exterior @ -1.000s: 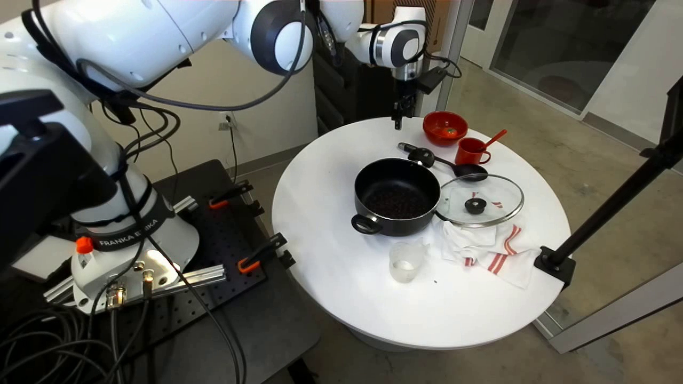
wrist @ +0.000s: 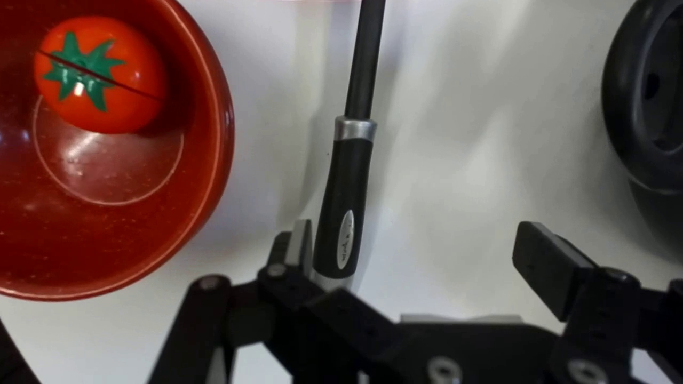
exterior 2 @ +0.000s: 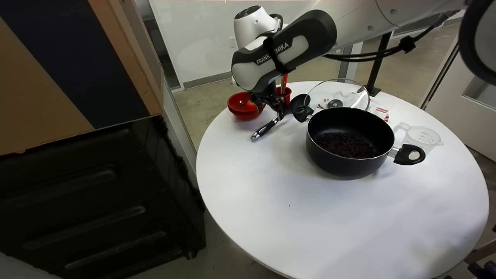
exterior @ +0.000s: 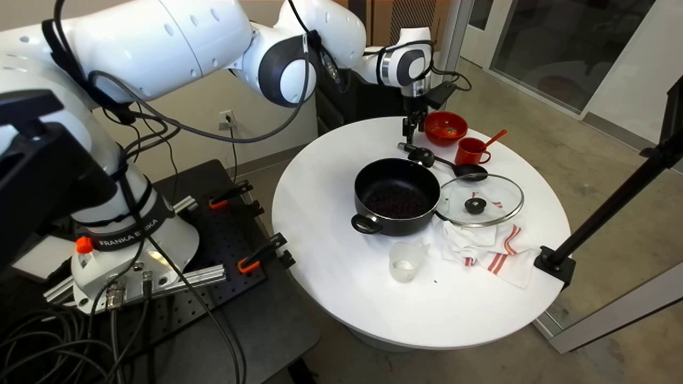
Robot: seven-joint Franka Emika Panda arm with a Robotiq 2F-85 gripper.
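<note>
My gripper stands wide open, low above the table. Between its fingers, much nearer the left one in the wrist view, lies the handle of a black ladle, with nothing gripped. The ladle's dark bowl rests on the table by the red mug. A red bowl with a toy tomato in it sits just left of the gripper in the wrist view. The black pot, holding dark beans, stands on the table; one of its handles shows at the wrist view's right edge.
A red mug with a red utensil stands past the ladle. The glass lid lies over a striped towel. A clear measuring cup is beside the pot. The table's near part is clear in exterior view 2.
My gripper has come down toward the table and shifted slightly right in exterior view 1, to the ladle's handle end. The objects on the table have not moved.
</note>
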